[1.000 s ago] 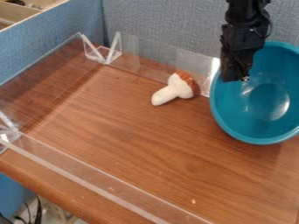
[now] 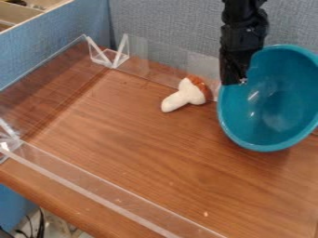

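My black gripper (image 2: 236, 72) reaches down from the top at the left rim of a teal plastic bowl (image 2: 267, 112) at the right; its fingertips are at the rim and hard to make out. The bowl is tilted, its inside facing the camera. A white toy mushroom with an orange-brown cap (image 2: 187, 94) lies on its side on the wooden table (image 2: 125, 158), left of the bowl.
Clear plastic walls edge the table at the back, left and front, with white corner pieces (image 2: 108, 56). A grey padded wall stands behind. The middle and front of the table are clear.
The bowl has shifted slightly left, and my gripper has moved a little left with it. The mushroom has not moved.
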